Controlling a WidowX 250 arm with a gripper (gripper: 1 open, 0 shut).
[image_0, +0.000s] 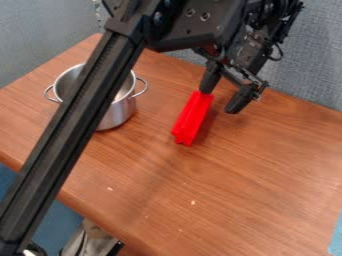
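Observation:
A long red object (193, 117) lies on the wooden table near the middle of the camera view. Just above its upper end is my black gripper (222, 88), its fingers spread apart, the left one at the tip of the red object and the right one out to the side over bare wood. Whether the left finger touches the red object cannot be told.
A steel pot (116, 108) with side handles stands left, partly hidden behind the long black arm. The wooden table (234, 200) is clear toward the front and right. Grey padded panels (307, 60) line the back.

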